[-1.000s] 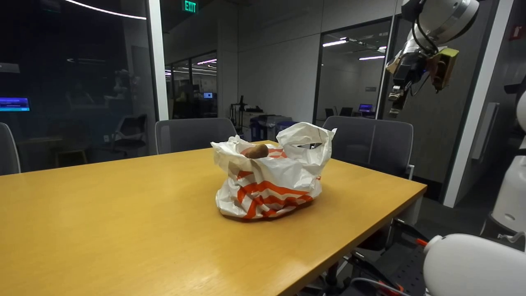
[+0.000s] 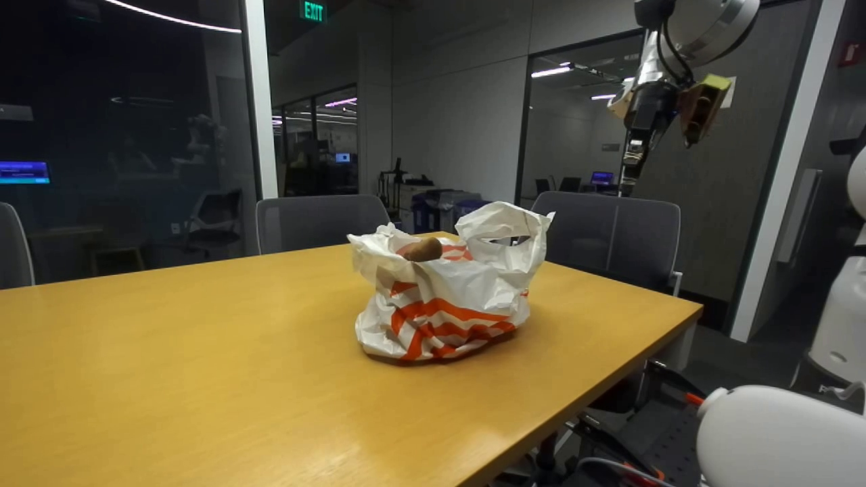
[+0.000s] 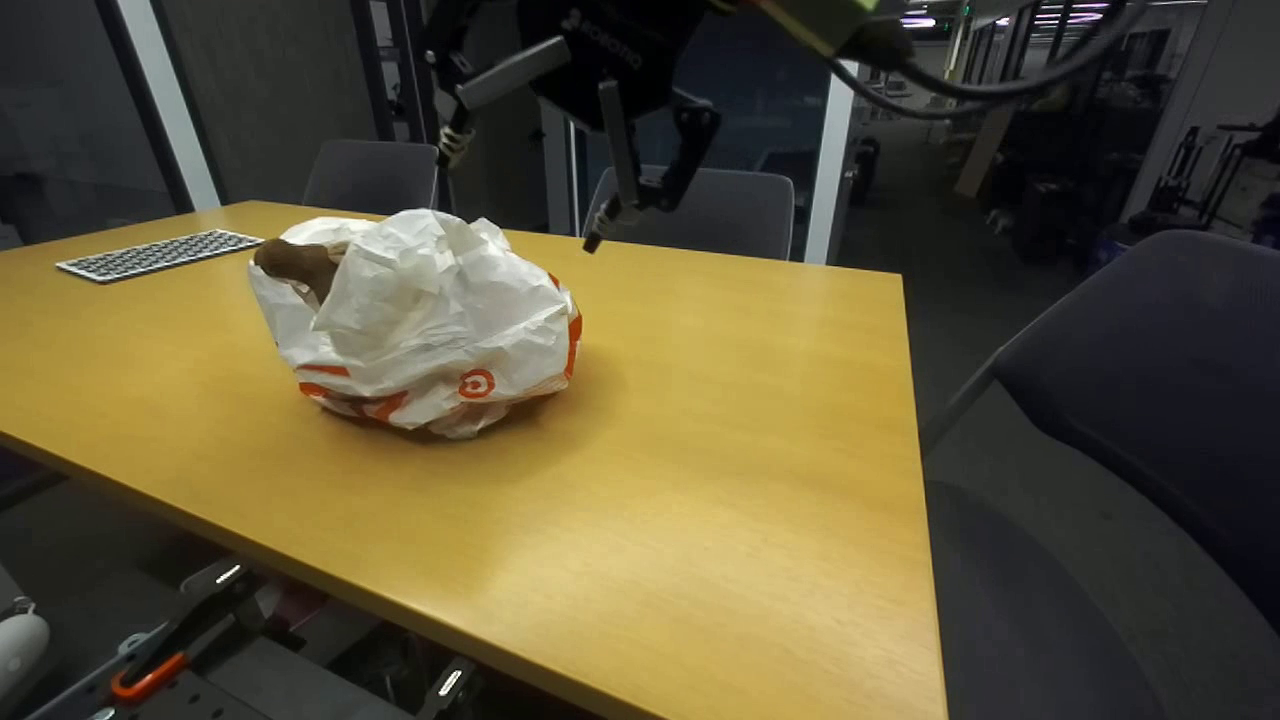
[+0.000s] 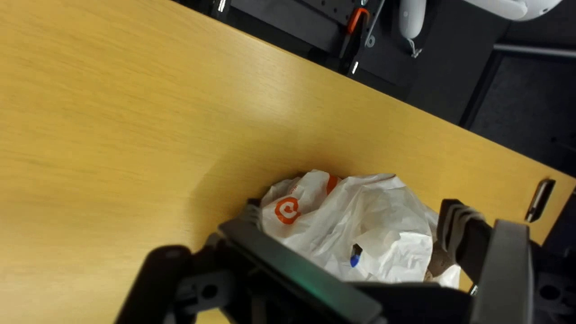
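A crumpled white plastic bag with red markings [image 2: 454, 312] stands on the wooden table [image 2: 203, 349]. From its mouth pokes a brown object [image 2: 423, 249], also visible at the bag's left side in exterior view 2. My gripper [image 3: 524, 190] is up in the air above the table, open, its two fingers spread and empty. In the wrist view the bag [image 4: 324, 229] appears below and between the fingers, apart from them as far as the exterior views show. A small blue-tipped item [image 4: 354, 256] peeks through a gap in the plastic; the rest of the bag's contents is hidden.
A white and grey keyboard [image 3: 162, 254] lies on the table beyond the bag in exterior view 2. Chairs [image 2: 613, 235] stand around the edges. Wide bare tabletop surrounds the bag.
My arm has shifted left in exterior view 1, and the gripper's tilt has changed. The bag and the brown object have stayed put.
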